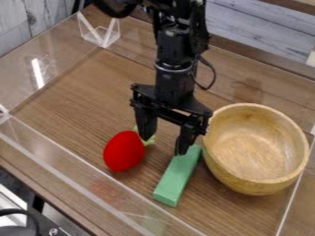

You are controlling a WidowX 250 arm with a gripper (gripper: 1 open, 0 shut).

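My gripper (167,129) is low over the middle of the wooden tray, its dark fingers open and apart. Below and left of it lies a red strawberry-like object (124,151) with a small green tip. Below and right of it lies a green block (178,178). To the right is a pale yellow bowl (256,152), empty, close beside the right finger. Whether a finger touches any object cannot be told.
The wooden surface (68,111) is clear at the left and upper right. A clear plastic piece (101,28) stands at the back left. Raised edges border the surface.
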